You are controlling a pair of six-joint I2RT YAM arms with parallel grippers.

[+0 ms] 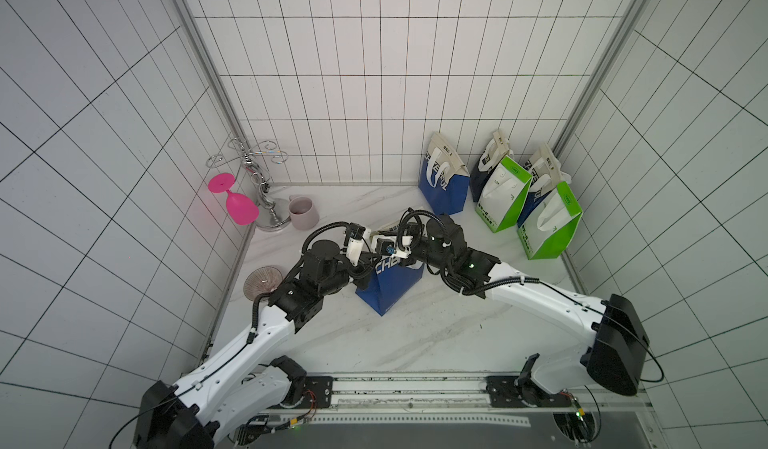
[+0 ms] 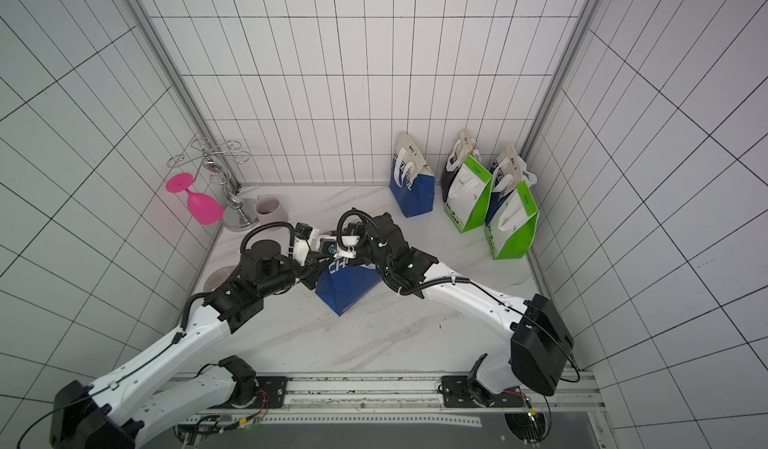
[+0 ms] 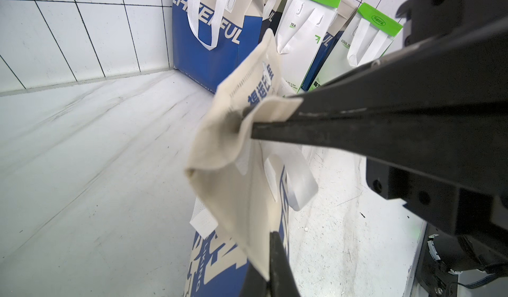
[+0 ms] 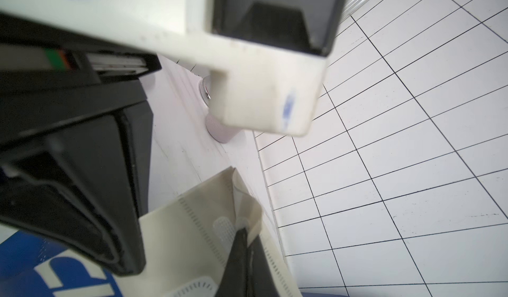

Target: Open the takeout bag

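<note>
The takeout bag (image 1: 388, 287), blue below and cream above, stands between my arms in the top views. In the left wrist view its cream flap (image 3: 232, 191) is folded over, white handles hanging beside it. My left gripper is shut at the bottom of that view, the flap's edge running down between its fingers. From the right side reaches my right gripper, shut with a pinched fold of the bag's cream top edge (image 4: 201, 217) at its tips. Inside the bag cannot be seen. The arms hide much of its top from above.
Several other bags stand at the back right, among them a blue one (image 1: 445, 185) and a green one (image 1: 552, 223). On the left are a cup rack (image 1: 260, 177) with a pink goblet (image 1: 241, 208), a mug (image 1: 303, 213) and a glass dish (image 1: 263, 282). The front right counter is clear.
</note>
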